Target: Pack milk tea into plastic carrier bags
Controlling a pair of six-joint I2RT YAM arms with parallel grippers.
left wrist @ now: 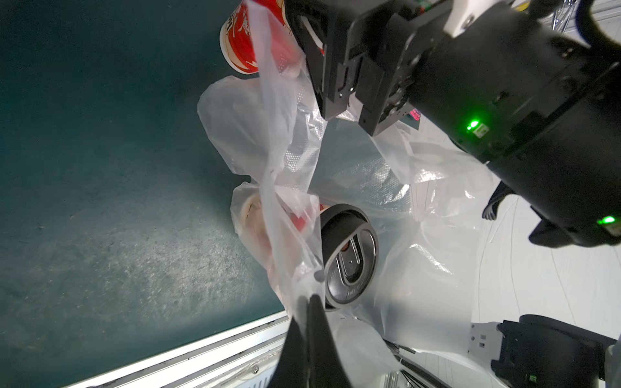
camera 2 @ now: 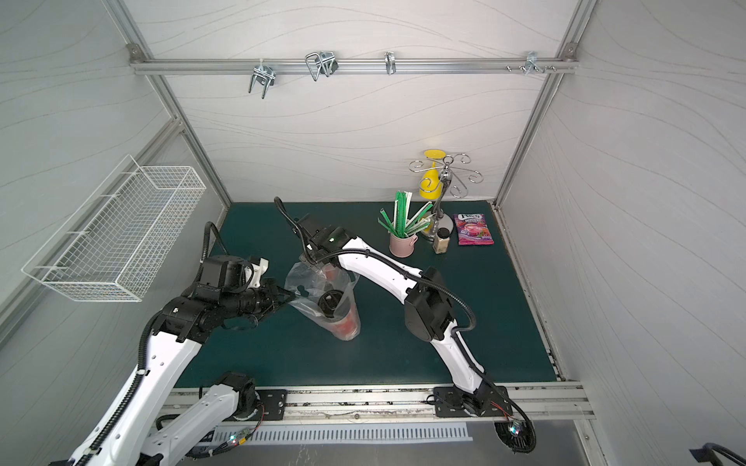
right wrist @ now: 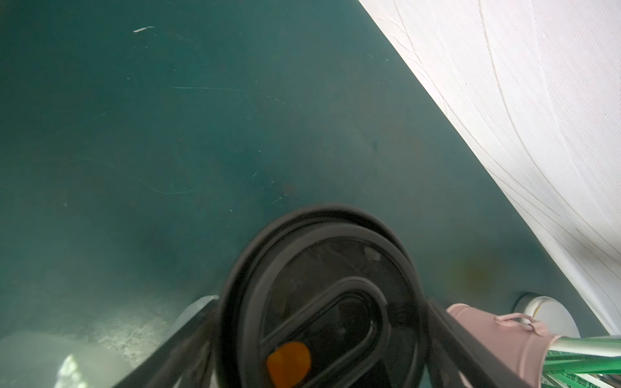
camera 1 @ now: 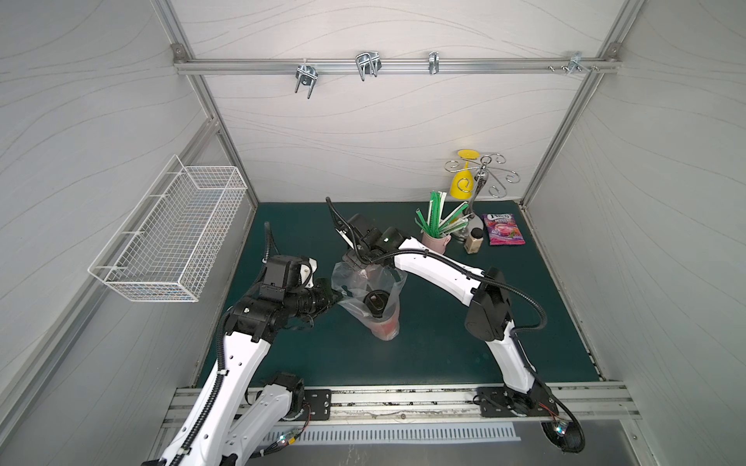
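Note:
My left gripper is shut on the rim of a clear plastic bag. One milk tea cup with a black lid stands inside that bag; its red side shows blurred through the plastic. In the top left view the bag hangs loosely around this cup's lid. A second, red cup stands behind the bag, outside it. Its black lid fills the lower middle of the right wrist view, between the spread fingers of my right gripper, which is open. Whether the fingers touch the cup, I cannot tell.
A pink bucket of green straws, a small bottle, a metal stand and a pink packet occupy the back right. A wire basket hangs at left. The table's right front is clear.

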